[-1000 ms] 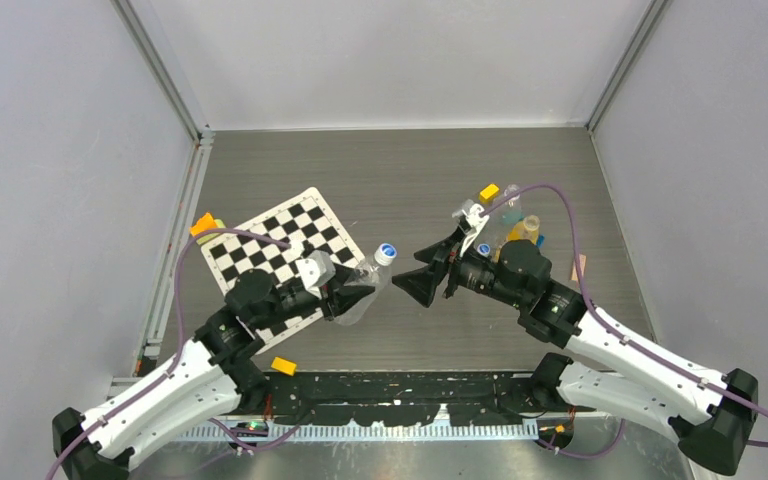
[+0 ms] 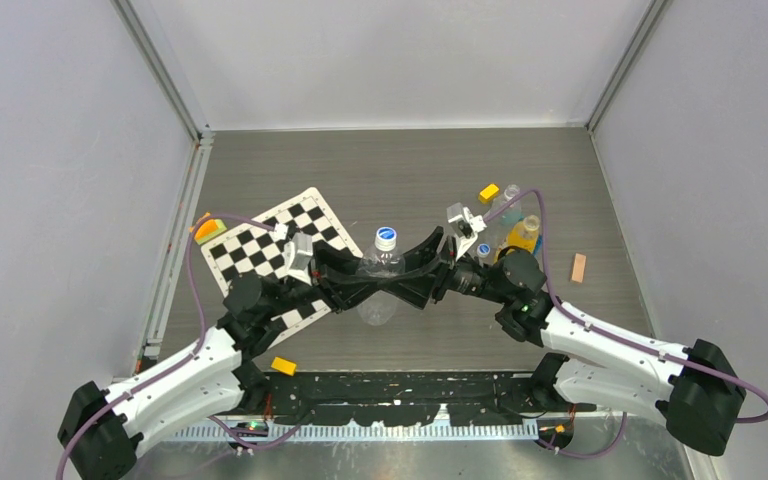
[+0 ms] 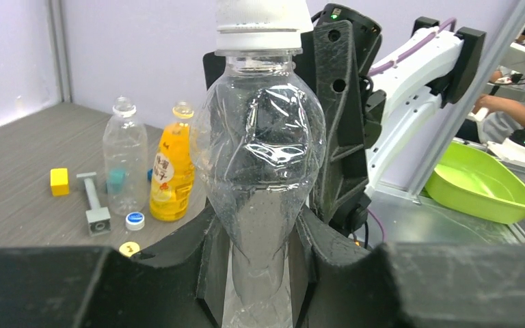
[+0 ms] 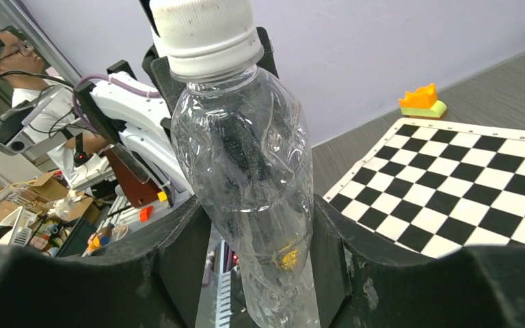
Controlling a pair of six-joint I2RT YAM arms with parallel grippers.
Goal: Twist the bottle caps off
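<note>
A clear bottle (image 2: 378, 305) stands upright between my two grippers in the top view, its white cap (image 2: 386, 238) with a blue top still on. In the left wrist view my left gripper has one finger on each side of the bottle (image 3: 263, 143), below the white cap (image 3: 260, 27). My right gripper also surrounds the bottle (image 4: 246, 150) from the opposite side, under the cap (image 4: 205, 34). Whether either set of fingers presses on the bottle cannot be made out; the fingers overlap in the top view.
An orange bottle (image 3: 173, 167), another clear bottle (image 3: 124, 160) and a loose cap (image 3: 135, 221) stand at the right side of the table. A checkerboard (image 2: 285, 225) lies on the left. The back of the table is clear.
My right gripper has moved left until its fingers surround the bottle. The bottle has gone from tilted in my left gripper to upright, with the left arm shifting slightly.
</note>
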